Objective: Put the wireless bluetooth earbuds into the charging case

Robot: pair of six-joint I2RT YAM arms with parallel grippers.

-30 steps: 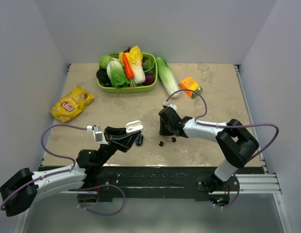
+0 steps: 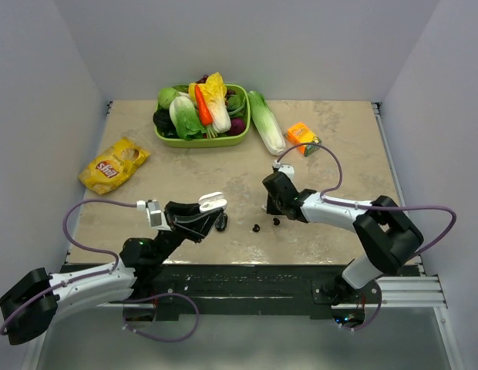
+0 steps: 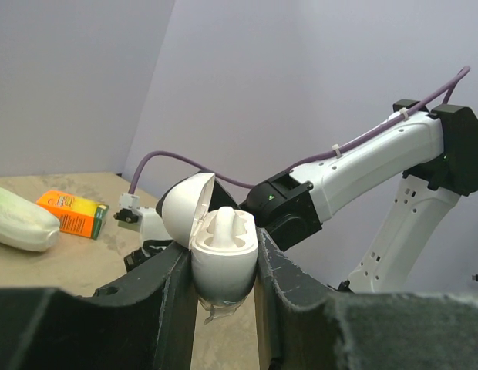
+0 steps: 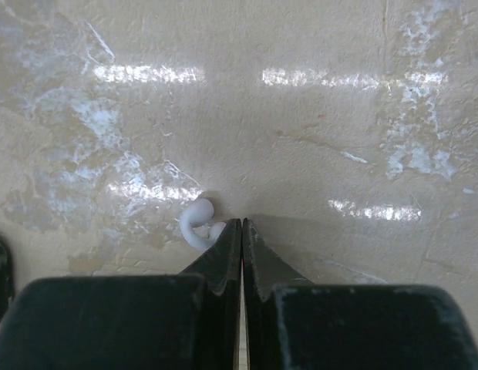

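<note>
A white charging case [image 3: 223, 266], lid tipped back, is clamped by my left gripper [image 2: 211, 213] above the table's front left. A raised white part stands in its middle; whether its slots are filled cannot be made out. On the table lies a white earbud [image 4: 194, 223], curved side to the left in the right wrist view. My right gripper is low over the table with its tips pressed together and nothing between them. The earbud sits just outside, against or very near the left finger. From above, the right hand [image 2: 279, 193] mostly covers that spot.
Two small black earbuds [image 2: 257, 228] [image 2: 276, 221] and a black case [image 2: 221, 222] lie near the front. Farther back are a green vegetable basket [image 2: 203, 142], a cabbage [image 2: 267, 125], an orange box [image 2: 304, 136] and a chip bag [image 2: 113, 166].
My right gripper went from open to shut and moved to the right. Its fingers missed the white earbud and came together right beside it, with nothing between them. The left gripper stayed still.
</note>
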